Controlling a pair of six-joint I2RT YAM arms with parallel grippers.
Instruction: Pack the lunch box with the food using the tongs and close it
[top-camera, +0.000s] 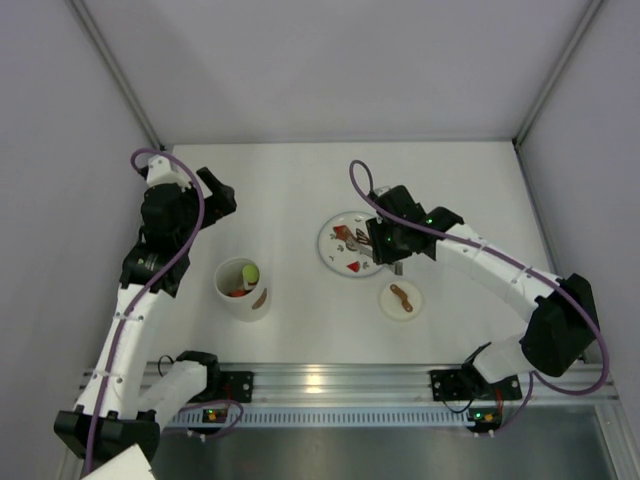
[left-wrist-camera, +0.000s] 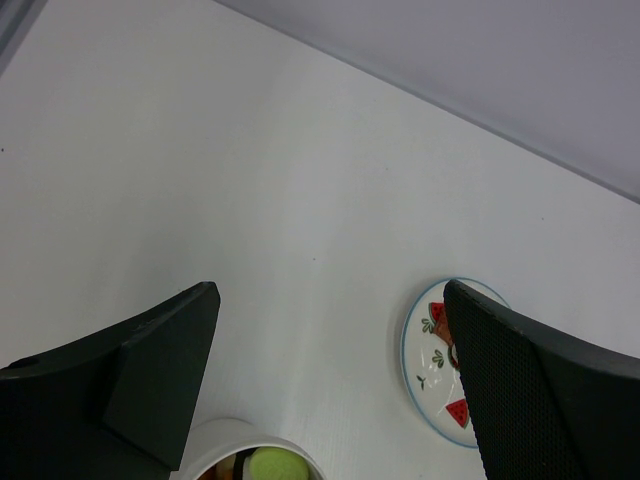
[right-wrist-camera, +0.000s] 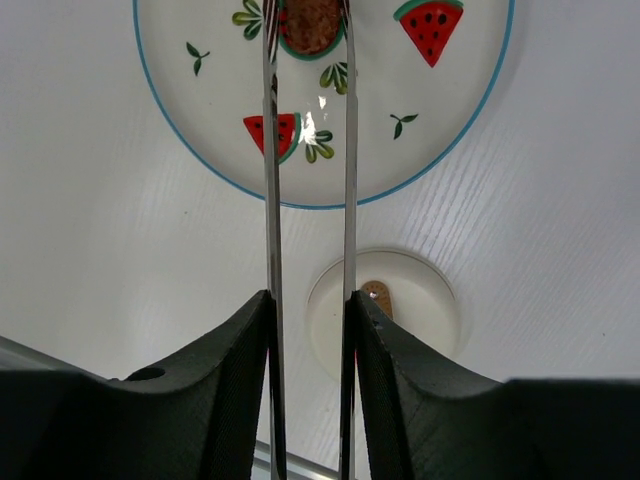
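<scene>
My right gripper holds a pair of metal tongs (right-wrist-camera: 273, 210), with one finger against each strip. Its arms reach over the round patterned plate (right-wrist-camera: 190, 155). Between the strips near the plate's middle lies a brown food piece (right-wrist-camera: 312, 22); the tips are cut off, so I cannot tell whether they touch it. A small white dish (top-camera: 392, 312) beside the plate bears a brown, sausage-like piece (top-camera: 402, 297). At left stands a white cup-like container (top-camera: 236, 305) with green food (top-camera: 250, 273) and reddish food inside. Open and empty, my left gripper hangs beyond that container.
Watermelon slices and leaves are printed on the plate. Bare table (top-camera: 290, 185) lies between the container and the plate and along the back. Walls close in the left, right and far sides; a metal rail (top-camera: 340, 375) runs along the front edge.
</scene>
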